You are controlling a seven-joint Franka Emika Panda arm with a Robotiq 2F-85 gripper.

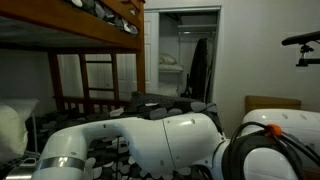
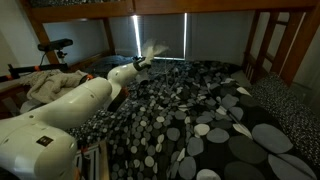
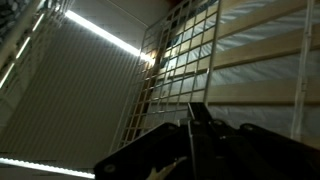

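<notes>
In the wrist view my gripper is a dark shape at the bottom, its narrow fingers close together with nothing visible between them. Beyond it are a wire grid [image 3: 172, 70], pale wooden slats [image 3: 265, 45] and a surface with fine parallel lines, probably window blinds [image 3: 75, 85]. A bed with dark bedding patterned in grey dots [image 2: 195, 130] fills much of exterior view 2. The white arm [image 2: 85, 115] reaches along its left side. My gripper can be made out in exterior view 2, at the far end of the arm by the window.
The upper bunk [image 1: 75, 25] overhangs the bed, with a wooden ladder [image 1: 98, 75] behind. A white pillow-like thing [image 1: 12, 130] lies at the left edge. An open closet [image 1: 195, 60] stands at the back.
</notes>
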